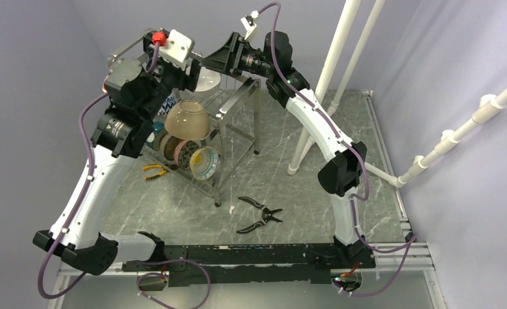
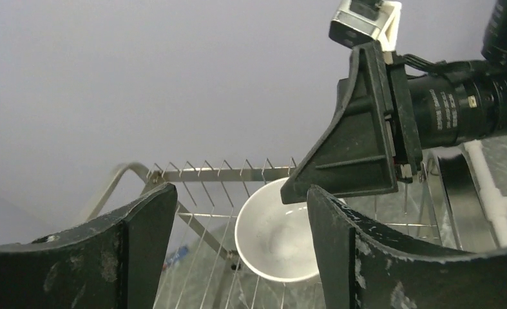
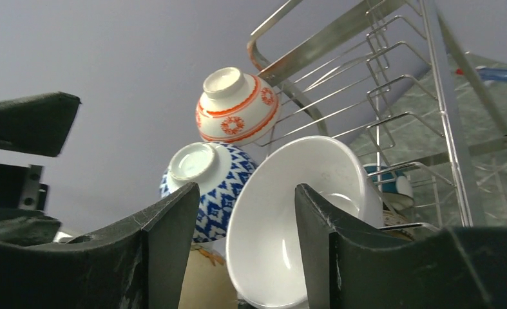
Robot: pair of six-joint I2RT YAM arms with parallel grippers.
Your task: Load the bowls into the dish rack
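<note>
A white bowl (image 3: 270,206) stands tilted on the upper tier of the dish rack (image 1: 238,106), with my right gripper shut on it, as both wrist views show. My left gripper is part open above the rack, facing that bowl with nothing visible between its fingers. In the right wrist view a red-patterned bowl (image 3: 234,112) and a blue-patterned bowl (image 3: 221,193) lie upside down beside it. A beige bowl (image 1: 186,122) sits nearer the front, and several patterned bowls (image 1: 203,164) stand on the lower tier.
Black-handled pliers (image 1: 257,222) lie on the floor in front of the rack; yellow-handled pliers (image 1: 153,170) lie at its left. White pipes (image 1: 331,58) run along the right. The floor right of the rack is mostly clear.
</note>
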